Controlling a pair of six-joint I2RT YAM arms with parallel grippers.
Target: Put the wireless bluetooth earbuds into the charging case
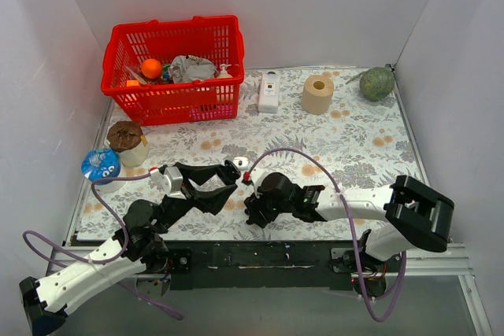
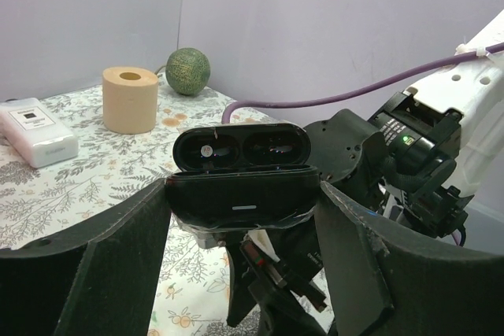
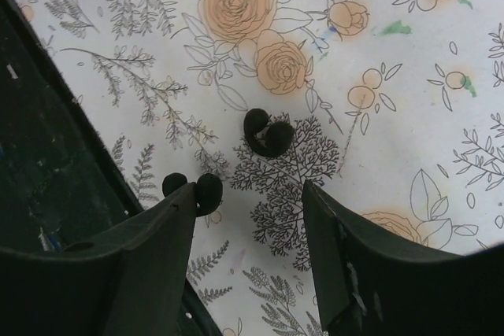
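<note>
In the left wrist view, a glossy black charging case is held between the fingers of my left gripper, which is shut on it. The case's lid is raised, showing two rounded hollows; whether an earbud sits inside is hard to tell. From above, the left gripper holds it over the front middle of the table. My right gripper is low over the table, its fingers apart and nothing between them. A dark earbud lies just ahead of the gap. Another dark earbud-like piece shows at the left fingertip, partly hidden.
A red basket of mixed items stands at the back left. Behind the work area are a white box, a paper roll and a green melon-like ball. A dark rail borders the table's front. The right part of the cloth is bare except at the back.
</note>
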